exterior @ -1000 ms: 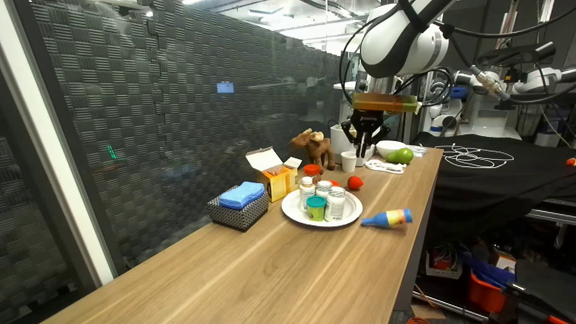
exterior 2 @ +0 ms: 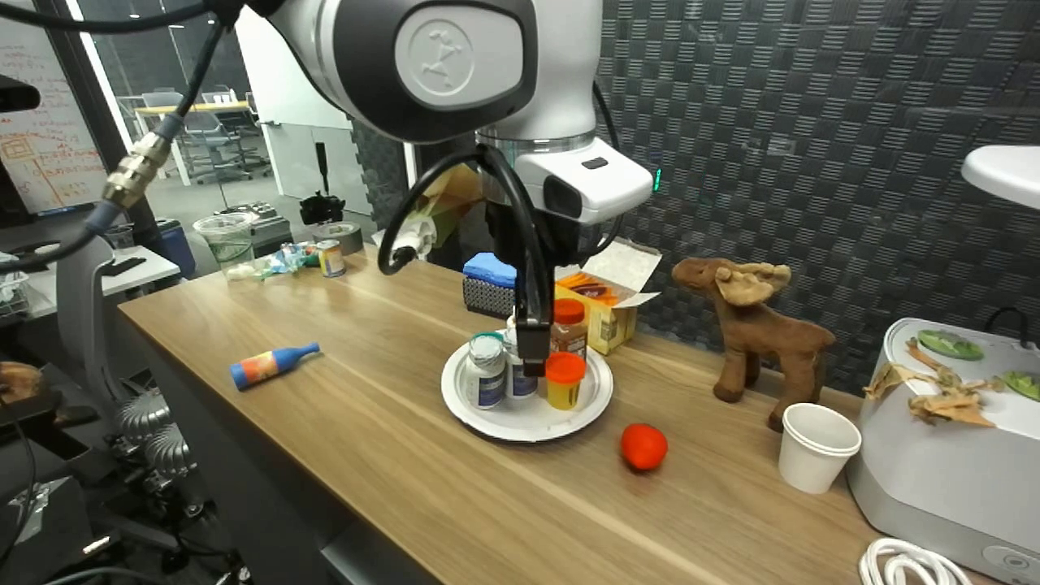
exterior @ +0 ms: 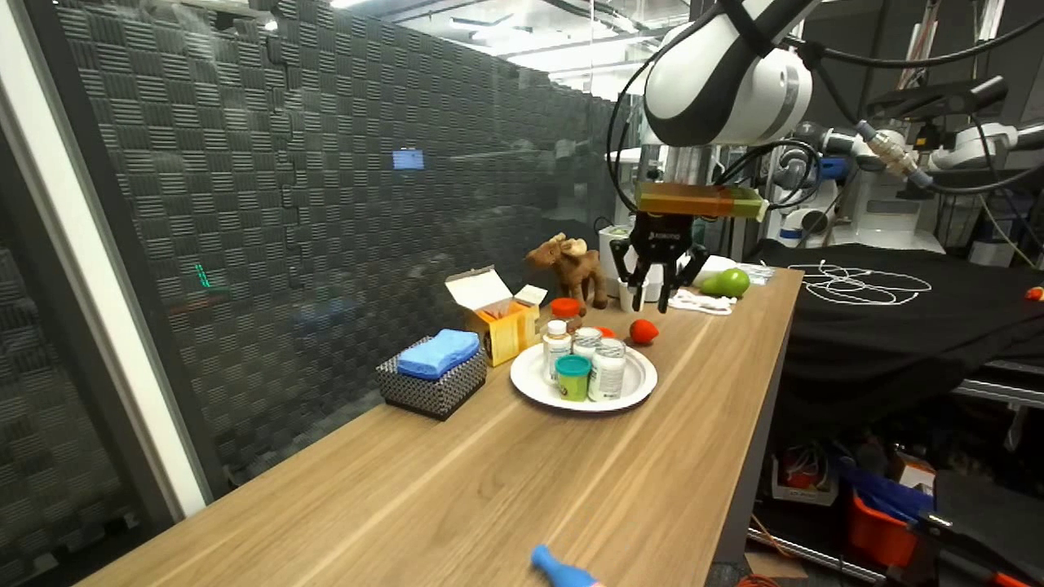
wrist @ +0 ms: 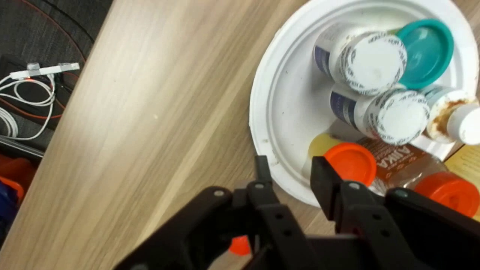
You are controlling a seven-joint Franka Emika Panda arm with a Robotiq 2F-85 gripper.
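My gripper (exterior: pixel 650 307) hangs above the table behind the white plate (exterior: pixel 528 387), its fingers apart and nothing between them. In the wrist view the plate's near rim lies below the fingertips (wrist: pixel 263 165). On the plate stand white-capped bottles (wrist: pixel 375 63), a teal-lidded tub (wrist: pixel 425 53), an orange-lidded yellow tub (exterior 2: pixel 565 380) and a red-capped jar (exterior 2: pixel 569 328). A red round object (exterior 2: pixel 644 447) sits on the table beside the plate. The blue toy bottle (exterior 2: pixel 275 365) lies on its side well away from the plate, only partly visible at the bottom of exterior view 1.
A plush moose (exterior 2: pixel 756 331), white paper cups (exterior 2: pixel 816 447) and a grey appliance (exterior 2: pixel 941 468) stand along one end. Near the wall are an open yellow box (exterior: pixel 509 333) and a black mesh box (exterior: pixel 433 386) with blue cloth. Bare tabletop stretches between plate and blue bottle.
The blue bottle, earlier beside the plate, now lies far along the table toward the exterior view 1 camera. My gripper has come slightly lower, and its fingers have spread from close together.
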